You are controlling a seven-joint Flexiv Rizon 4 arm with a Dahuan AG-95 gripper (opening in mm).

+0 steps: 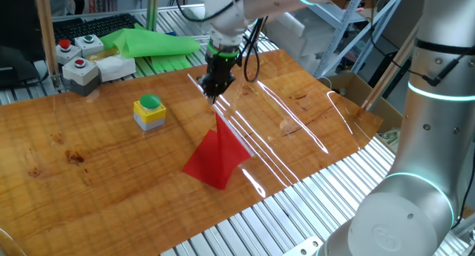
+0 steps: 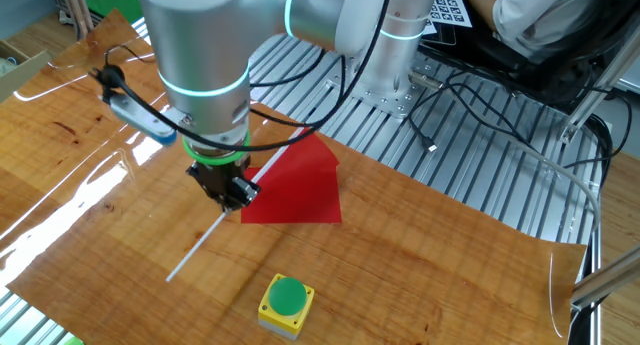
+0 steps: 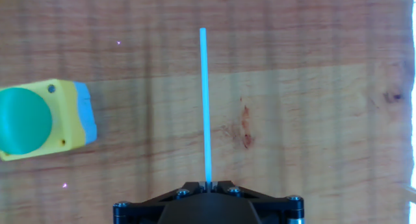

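A thin white stick [image 2: 197, 247] is clamped in my gripper [image 2: 238, 197], whose fingers are shut around it. It slants over the wooden table, its far end free beyond the fingers. Red cloth [image 1: 217, 156] hangs along the stick's other part like a flag; its lower portion appears to rest on or just above the table. In the wrist view the stick [image 3: 205, 107] points straight ahead from between the fingers, and the cloth is out of sight. A button box with a green top [image 1: 151, 102] and yellow body stands apart from the stick.
Several button boxes [image 1: 80, 72] and a green cloth [image 1: 152, 42] lie at the table's back left. Slatted metal [image 1: 245, 225] borders the wooden top [image 1: 89, 182]. A black cable loops around the arm. The front left of the table is clear.
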